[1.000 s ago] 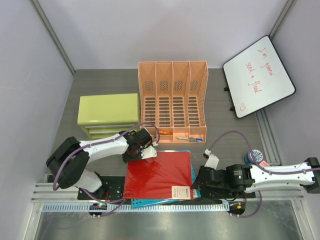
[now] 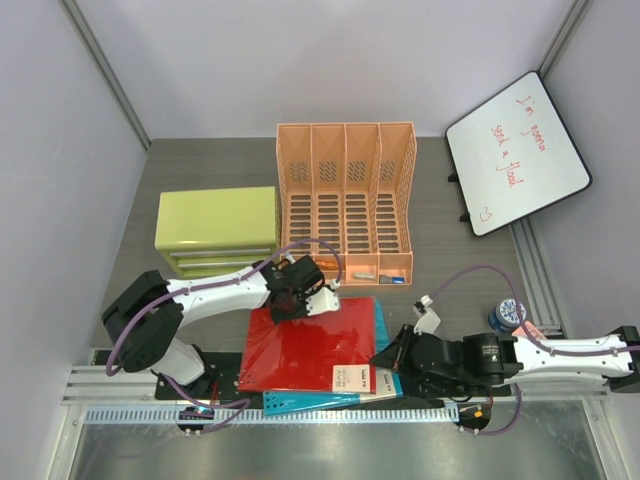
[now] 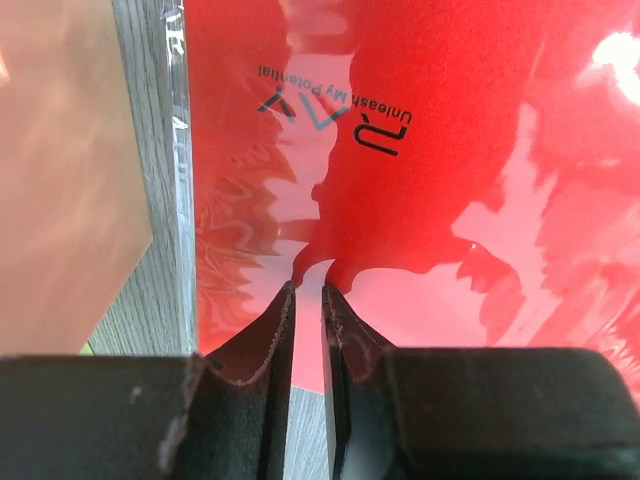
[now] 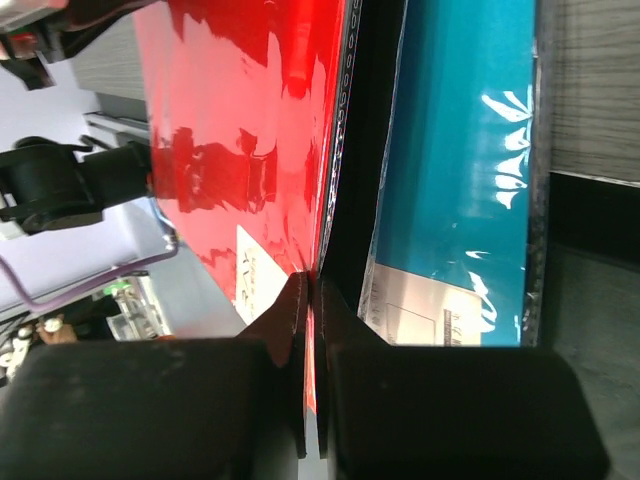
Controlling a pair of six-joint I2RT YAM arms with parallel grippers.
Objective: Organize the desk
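Observation:
A glossy red folder [image 2: 315,355] lies over a teal folder [image 4: 455,130] at the desk's front centre, the teal showing along its right and bottom edges. My left gripper is over the red folder's far part, fingertips close together at its surface; whether anything is between them is hard to see. My right gripper is shut on the red folder's right edge, beside its white label, holding the edge between the fingers.
A peach slotted organizer [image 2: 345,180] stands behind the folders, a green drawer box [image 2: 215,215] to its left. A whiteboard [image 2: 515,150] is at back right, a round blue-lidded container [image 2: 506,316] at right. Bare desk lies right of the organizer.
The red folder has shifted left, uncovering more teal on the right. My left gripper has moved right, and my right gripper slightly left.

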